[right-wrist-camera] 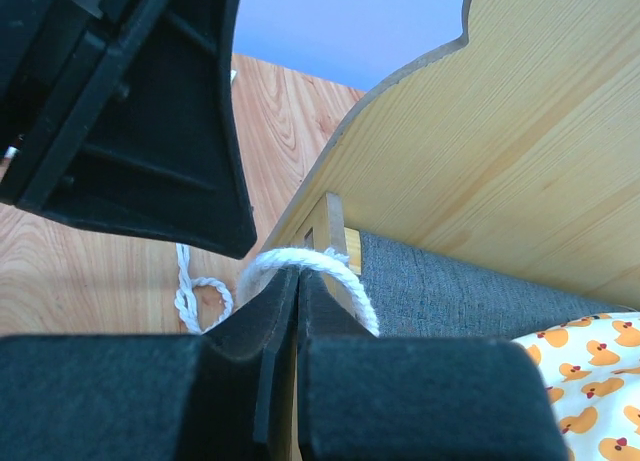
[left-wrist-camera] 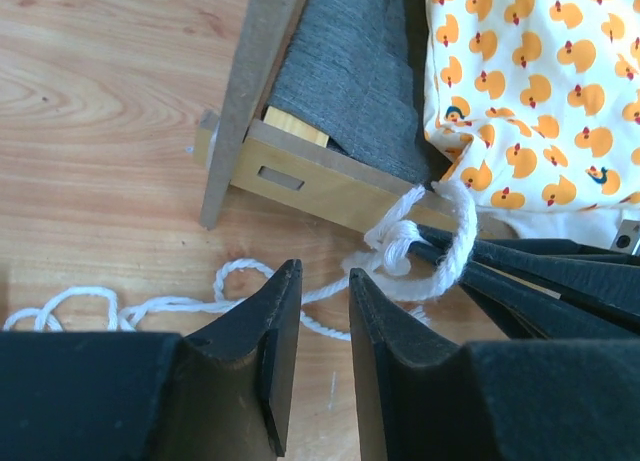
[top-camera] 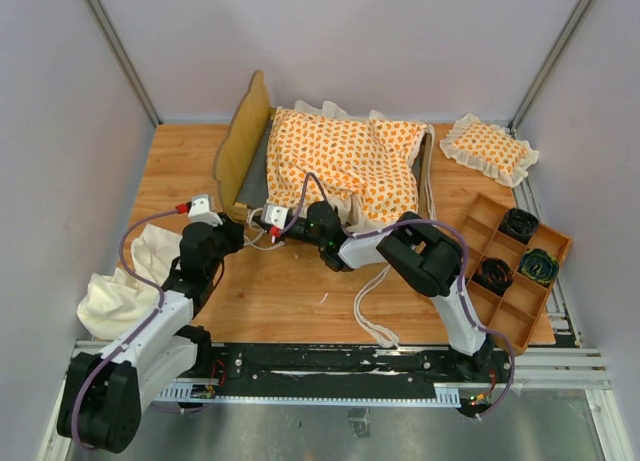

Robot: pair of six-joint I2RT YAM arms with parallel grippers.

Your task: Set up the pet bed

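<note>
The wooden pet bed with grey cushion [left-wrist-camera: 360,81] and wavy side board [right-wrist-camera: 520,131] holds a duck-print blanket [top-camera: 340,156]. My right gripper is shut at the bed's lower left corner, with a white rope loop [left-wrist-camera: 460,231] draped over its fingertips, a knot at the tips. My left gripper stands part open just left of it, nothing seen between its fingers, over loose rope on the table.
A duck-print pillow [top-camera: 488,146] lies back right, a compartment box [top-camera: 525,301] with cable coils at right, a cream cloth [top-camera: 105,301] at left. A white rope lies on the table in front.
</note>
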